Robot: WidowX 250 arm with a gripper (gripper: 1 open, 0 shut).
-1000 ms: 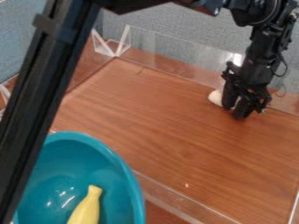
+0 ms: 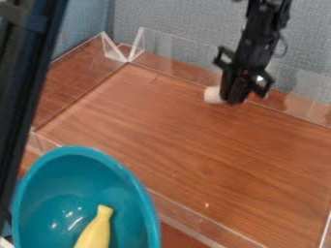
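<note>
My black gripper (image 2: 238,89) is lowered near the back of the wooden tray, right next to a small white object (image 2: 212,95) that peeks out from its left side. Its fingers are dark and blurred, and I cannot tell whether they are open or shut on that object. At the lower left a teal bowl (image 2: 37,174) holds a yellow object (image 2: 93,231) with a narrow neck.
Clear plastic walls border the wooden floor (image 2: 195,165), which is bare across the middle and front. A black frame bar (image 2: 19,68) crosses the left edge of the view.
My gripper has moved left and up in the view, with the white object shifting along beside it. The black bar at the left has shifted further left.
</note>
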